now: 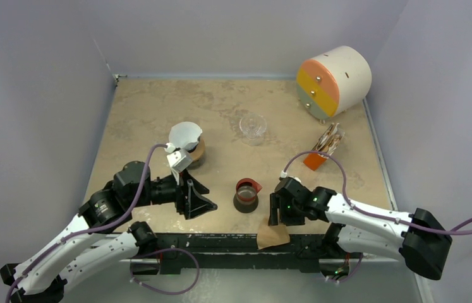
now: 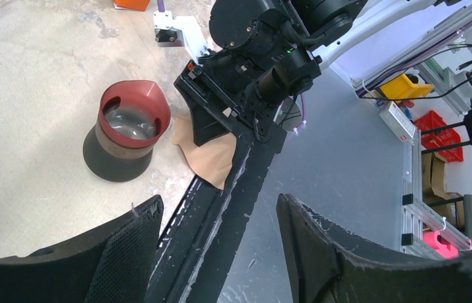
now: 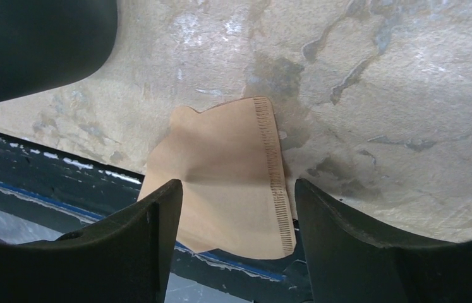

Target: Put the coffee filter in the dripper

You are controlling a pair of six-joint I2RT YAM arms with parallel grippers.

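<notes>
The brown paper coffee filter (image 1: pixel 273 236) lies flat at the table's front edge, partly overhanging the dark rail. In the right wrist view the filter (image 3: pixel 227 183) shows its crimped seam toward the right. My right gripper is open just above it, with fingers on both sides and the filter untouched as far as shows. A white cone, seemingly the dripper (image 1: pixel 184 134), sits on a brown-collared vessel at the back left. Standing open and empty, my left gripper (image 1: pixel 208 197) is in front of that vessel, left of the red-rimmed cup.
The red-rimmed cup (image 1: pixel 246 194) with a dark base stands close to the filter's left, between the arms. A clear glass (image 1: pixel 253 127) is at the back middle. To the right are an orange holder of sticks (image 1: pixel 315 160) and a striped drawer barrel (image 1: pixel 334 82). Mid-table is clear.
</notes>
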